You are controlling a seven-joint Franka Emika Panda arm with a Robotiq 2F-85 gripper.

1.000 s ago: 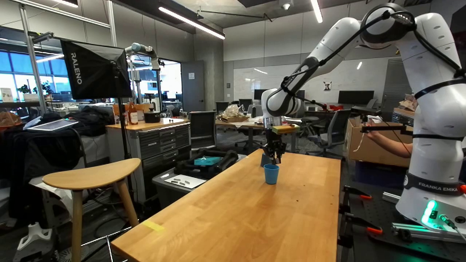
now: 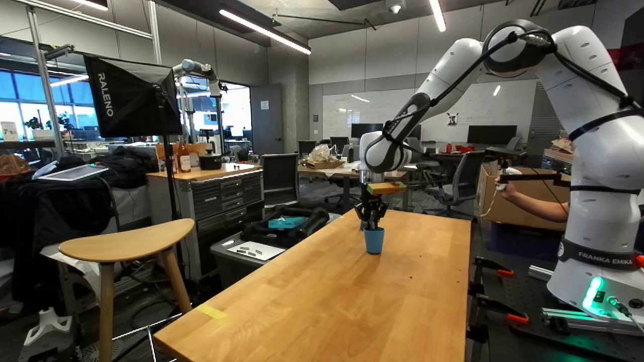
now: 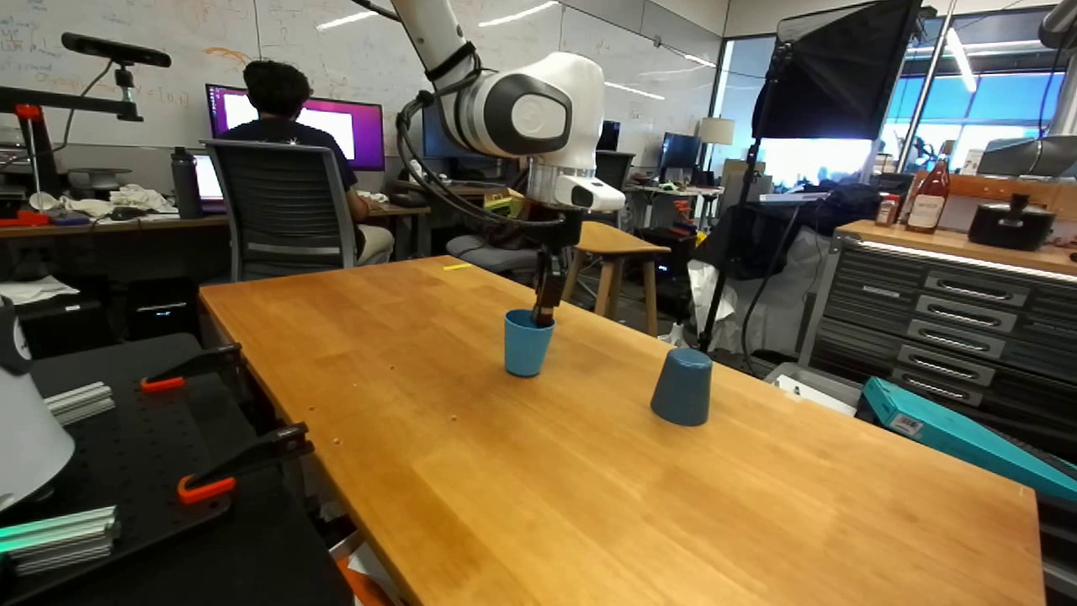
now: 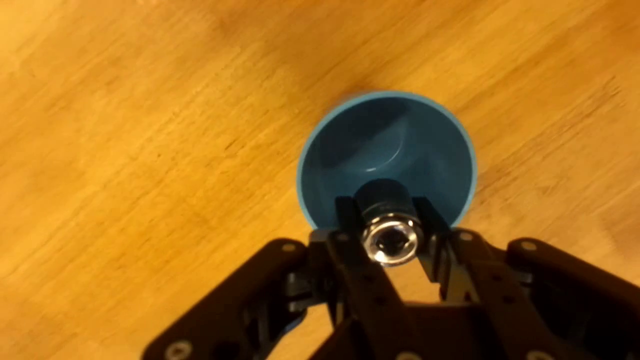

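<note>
An upright light blue cup [image 3: 525,348], open at the top, stands on the wooden table [image 3: 474,444]. My gripper is shut on a dark cylinder [image 4: 384,204] with a shiny silver end, which points down toward the cup's inside. In the second exterior view the fingertips reach the rim on the cup's far right side, and the cup's wall hides their lowest part. From above, the cup [image 4: 420,144] shows no object on the visible part of its floor. How deep the cylinder reaches cannot be told.
A darker blue cup [image 3: 682,389] stands upside down on the table, to the right of the light blue one in the second exterior view. Clamps [image 2: 502,306] line the table's edge by the robot base. The table's long near part is bare.
In the first exterior view my gripper has moved left and slightly down, from beside the light blue cup's top to over its opening. The cup stands where it was.
</note>
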